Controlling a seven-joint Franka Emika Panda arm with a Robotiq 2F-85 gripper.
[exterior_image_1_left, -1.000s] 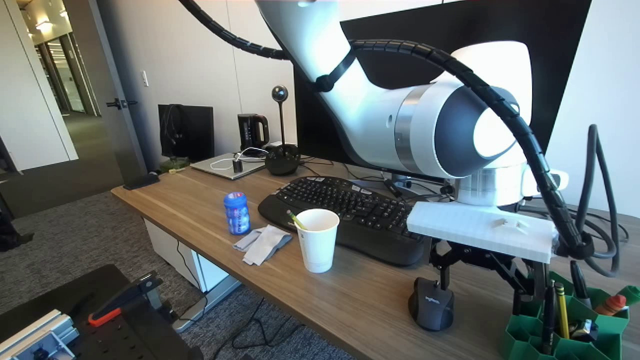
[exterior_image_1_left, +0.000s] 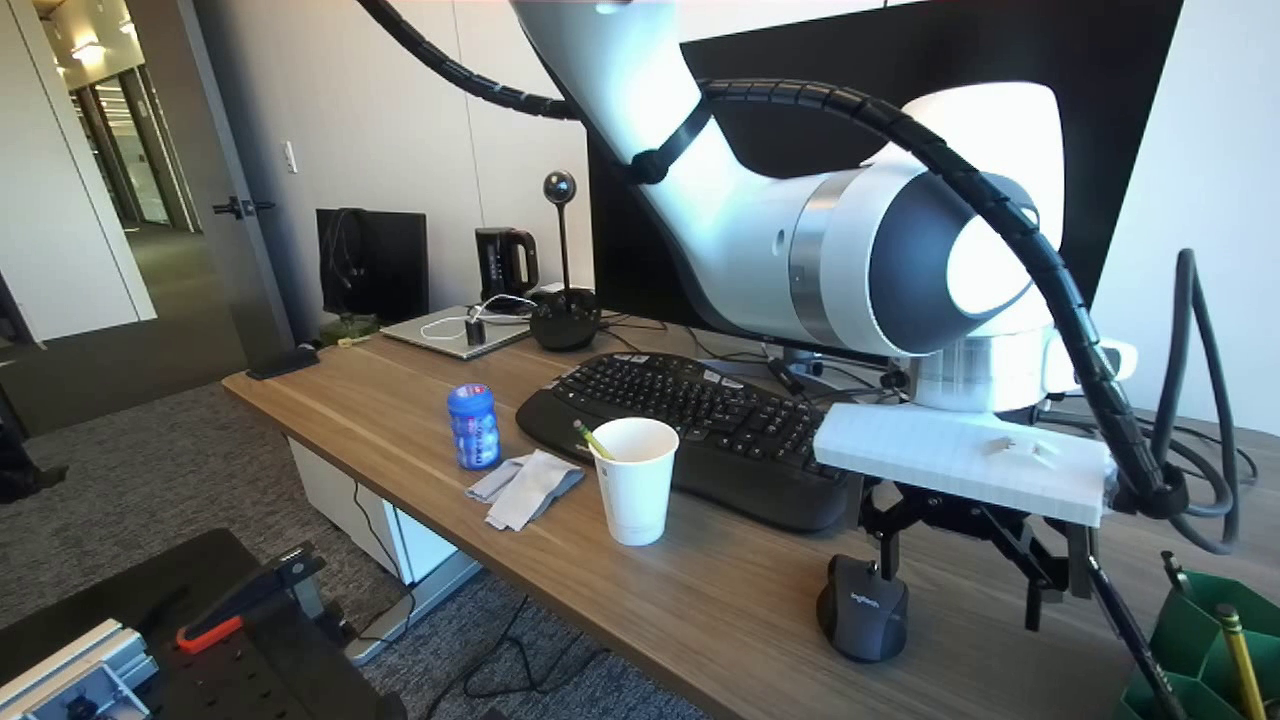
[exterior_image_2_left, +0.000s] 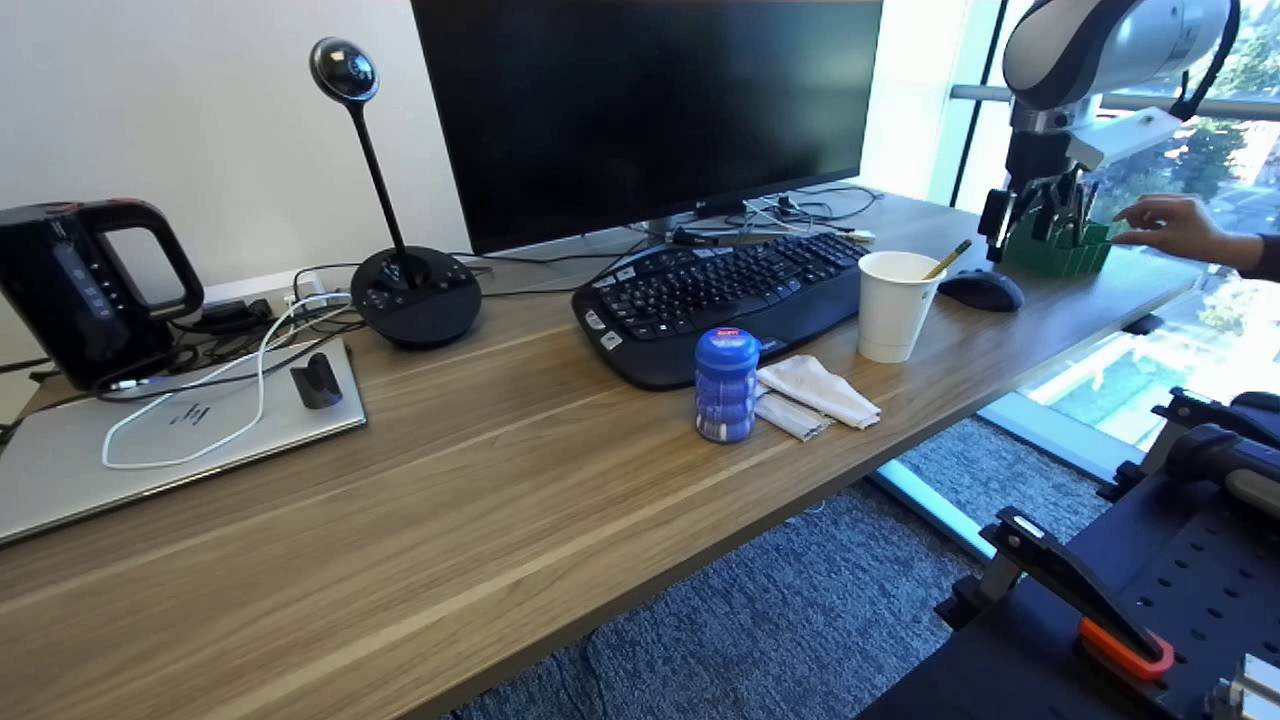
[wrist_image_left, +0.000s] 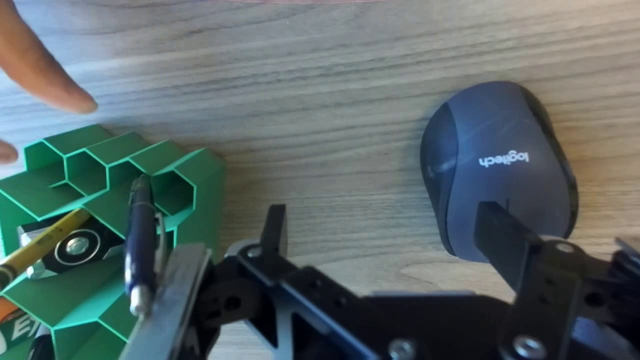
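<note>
My open gripper (exterior_image_1_left: 960, 578) hangs low over the desk's right end, nothing between its fingers. In the wrist view its right finger (wrist_image_left: 502, 237) overlaps the black Logitech mouse (wrist_image_left: 498, 162); its left finger (wrist_image_left: 275, 231) is above bare wood. Left of that finger stands the green honeycomb holder (wrist_image_left: 204, 198), with a yellow pencil (wrist_image_left: 45, 240), a dark pen (wrist_image_left: 141, 222) and other items. The pen leans close to the gripper's metal side; whether they touch I cannot tell. A white paper cup (exterior_image_1_left: 637, 486) with a pencil inside stands upright left of the mouse.
A person's hand (exterior_image_2_left: 1170, 226) reaches beside the holder. A black keyboard (exterior_image_1_left: 708, 420), blue canister (exterior_image_1_left: 474, 428) and folded cloth (exterior_image_1_left: 528, 486) lie farther left. The monitor (exterior_image_2_left: 648, 108) stands behind. Bare wood fills the desk's front left part in the second exterior view, with a laptop, kettle and webcam behind it.
In exterior view 1 the green holder has shifted right, away from the mouse, and is partly out of frame. A dark pen now slants there. The arm and mouse have not visibly moved.
</note>
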